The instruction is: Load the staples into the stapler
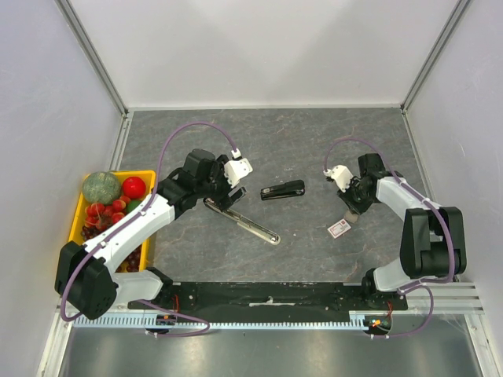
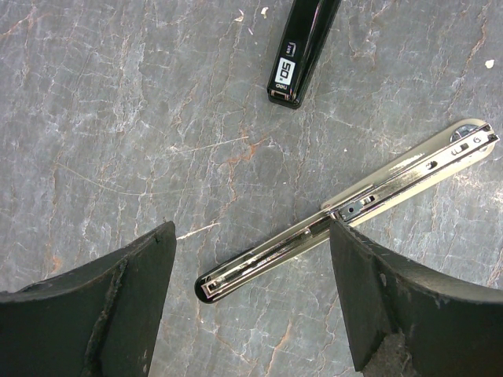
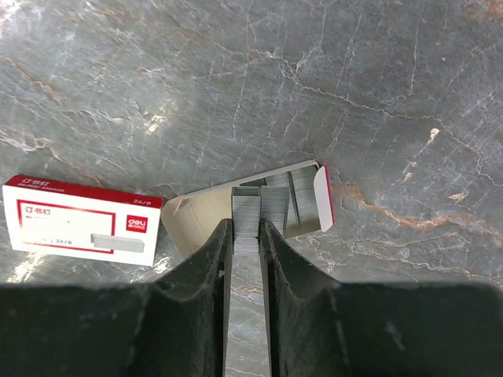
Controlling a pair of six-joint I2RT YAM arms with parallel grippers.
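Note:
In the right wrist view my right gripper holds a strip of silver staples (image 3: 246, 208) between its fingertips, over an open staple box (image 3: 196, 216) with more staples inside. A red-and-white staple box (image 3: 78, 224) lies beside it. In the left wrist view my left gripper stands open above an opened stapler (image 2: 405, 177), which lies flat with its long metal channel exposed. A closed black stapler (image 2: 299, 55) lies apart from it, near the middle of the table in the top view.
A yellow crate (image 1: 145, 177) of fruit and vegetables stands at the left edge. White walls border the table. The back of the table and the front middle are clear.

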